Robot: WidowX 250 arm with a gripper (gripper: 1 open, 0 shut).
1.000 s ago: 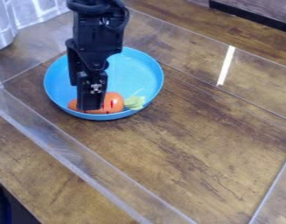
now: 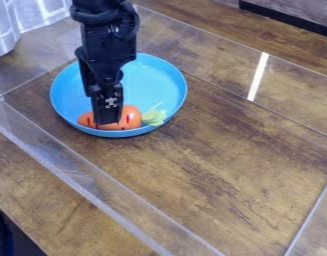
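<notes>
A blue round plate (image 2: 166,84) lies on the wooden table at the upper left. On it is an orange-red vegetable, like a toy carrot (image 2: 130,118), with pale green leaves (image 2: 152,115) pointing right. My black gripper (image 2: 107,112) is lowered from above over the left part of the vegetable, open, its fingers partly hiding it. Whether the fingers touch it I cannot tell.
The wooden table (image 2: 233,170) is clear to the right and in front. A white translucent object (image 2: 3,25) stands at the top left corner. Clear strips run along the table's left and right sides.
Very little differs; my gripper stays over the vegetable on the plate, with at most a slight shift.
</notes>
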